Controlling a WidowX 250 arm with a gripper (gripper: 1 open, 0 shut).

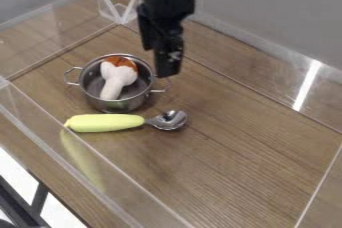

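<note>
The dark robot gripper [158,54] hangs at top centre, its two fingers apart with nothing visible between them, just right of and above a metal pot [94,98]. Inside the pot lies a white object with an orange-red top [115,77]. In front of the pot is a metal spoon with a pale yellow handle [168,120], its bowl to the right.
A wooden worktop [241,162] has free room to the right and front. A clear plastic corner bracket is at the back left. Clear low panels border the left, and pale walls stand behind.
</note>
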